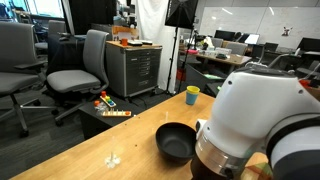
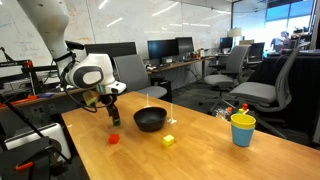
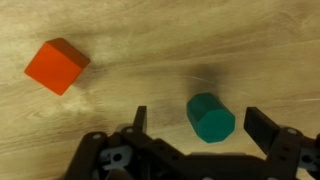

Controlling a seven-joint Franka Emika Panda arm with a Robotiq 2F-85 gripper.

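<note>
My gripper stands open above the wooden table, its dark fingers apart to the left and right. In the wrist view a dark green block shows between them, nearer the right finger, apparently below the tips. An orange-red block rests on the table at upper left of that view. Exterior view 2 has the red block in front of the arm and a black bowl to its right. The arm hides much of the table's near right side in exterior view 1, where the bowl sits beside it.
A yellow block lies to the right of the bowl. Farther right stand a blue cup and a yellow cup. Colourful small items sit at the table's far edge. The front right of the table is otherwise bare.
</note>
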